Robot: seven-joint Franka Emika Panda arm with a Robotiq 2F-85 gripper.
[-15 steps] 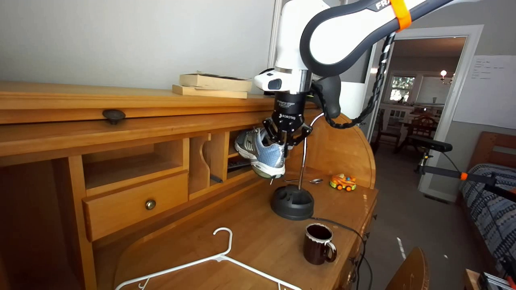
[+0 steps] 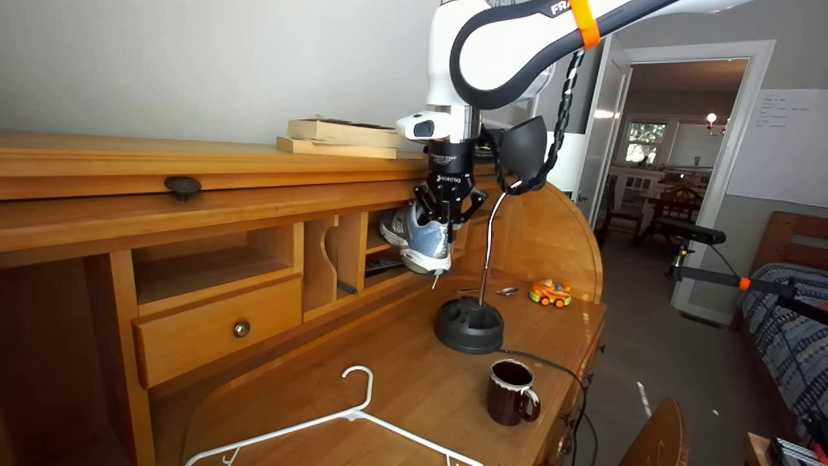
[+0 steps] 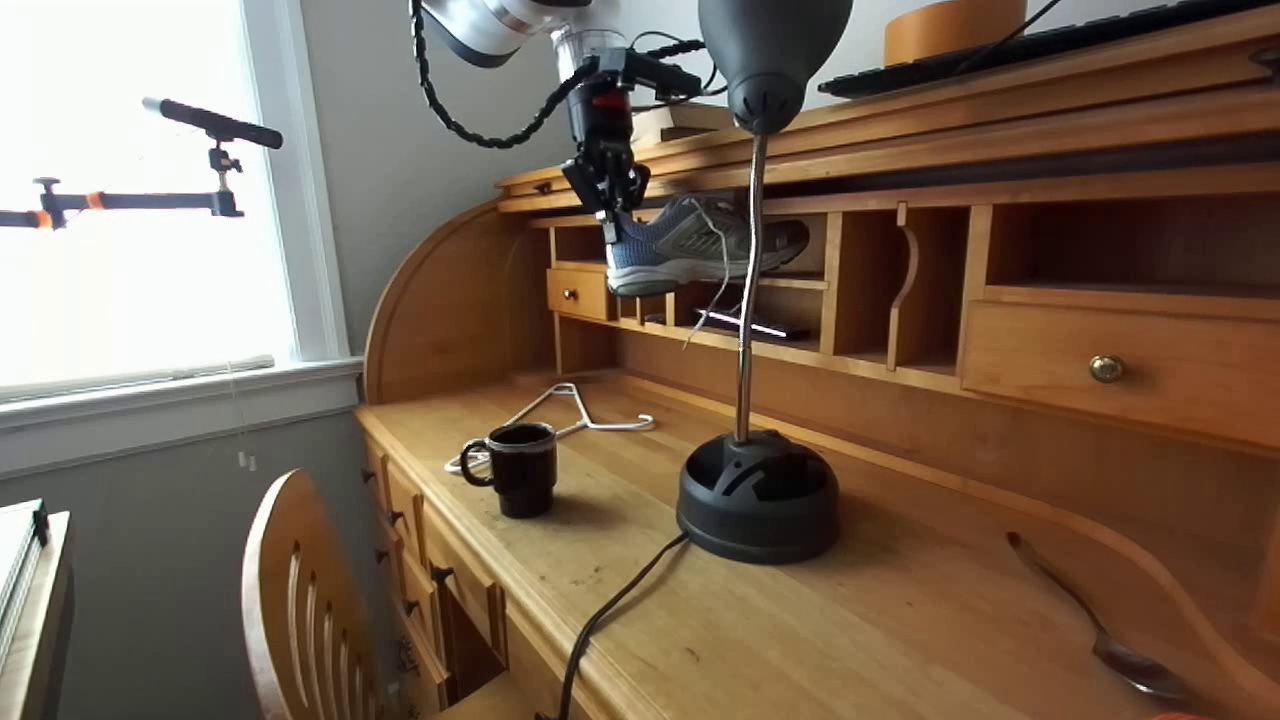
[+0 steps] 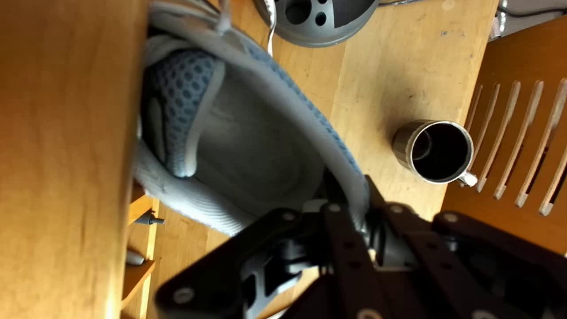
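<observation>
A grey and blue sneaker (image 2: 423, 236) hangs in the air by its heel, with my gripper (image 2: 451, 230) shut on the heel collar. In the second exterior view the shoe (image 3: 684, 250) lies nearly level, its toe pointing into an upper cubby of the desk hutch (image 3: 816, 258) and a lace dangling below. The wrist view looks down into the shoe's opening (image 4: 250, 138), where the collar's rim passes between the fingers of the gripper. How far the toe reaches into the cubby is partly hidden by the lamp's neck.
Close to the shoe stands a black desk lamp (image 2: 469, 325). On the desktop are a dark mug (image 2: 512, 392), a white hanger (image 2: 353, 414), an orange toy car (image 2: 550, 292) and a spoon (image 3: 1128, 660). The hutch's top ledge overhangs the cubbies.
My gripper has moved left and slightly up towards the hutch, still holding the heel. The shoe's heel has moved closer to the cubbies.
</observation>
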